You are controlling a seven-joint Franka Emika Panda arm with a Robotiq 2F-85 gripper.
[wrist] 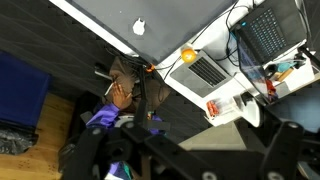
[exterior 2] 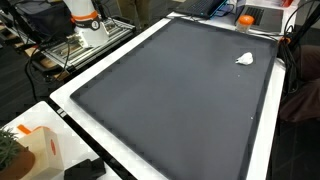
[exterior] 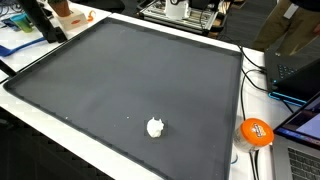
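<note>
A small crumpled white piece [exterior: 154, 127], perhaps cloth or paper, lies on the dark grey board [exterior: 110, 80] towards its near edge. In exterior view 2 the same white piece [exterior 2: 244, 58] is close to the board's far right corner. High over the workspace, my gripper is open with nothing seen between its dark fingers. From the wrist, the white piece [wrist: 139, 27] appears at the top, well away from the fingers. Neither exterior view shows the gripper.
An orange-topped container [exterior: 254, 134] stands beside the board, near a laptop [wrist: 207, 72] and cables. A seated person's hand [wrist: 122, 96] is on their leg. A potted plant [exterior 2: 12, 150] and an orange-and-white object [exterior 2: 42, 150] occupy a corner. Most of the board is bare.
</note>
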